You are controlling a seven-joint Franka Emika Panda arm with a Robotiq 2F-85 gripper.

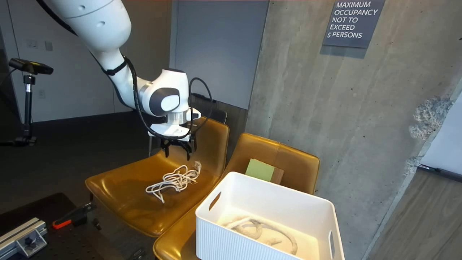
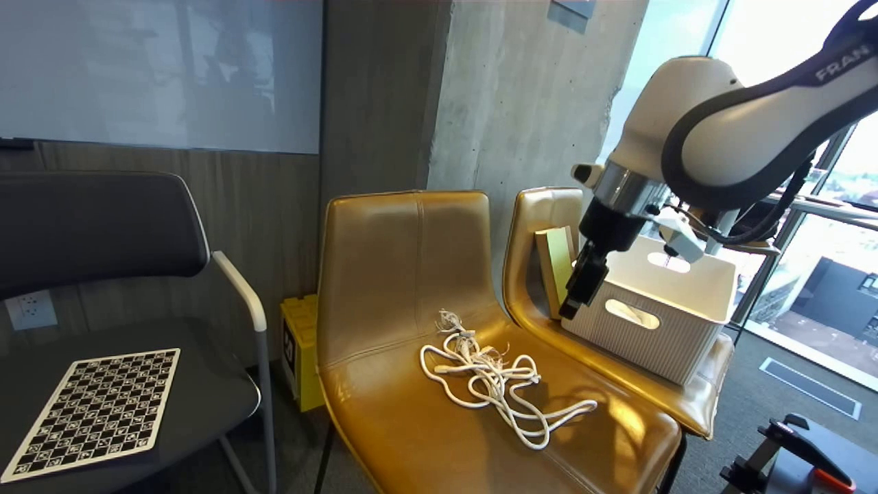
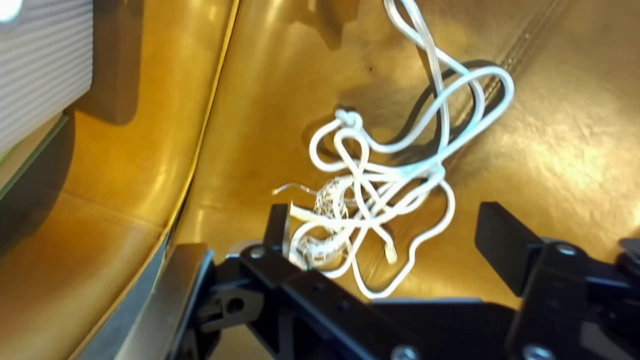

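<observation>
A tangled white rope lies loose on the seat of the tan leather chair, its frayed end toward the backrest. My gripper hangs above the rope, open, with its fingers pointing down. In exterior view 2 the whole rope is visible on the seat, and the gripper appears apart from it, up and to the right. From the wrist, the rope's knotted, netted bundle shows near the left finger; I cannot tell whether they touch.
A white bin with pieces of rope inside stands on the second tan chair. Behind it a green block leans on the backrest. A dark chair carries a patterned board.
</observation>
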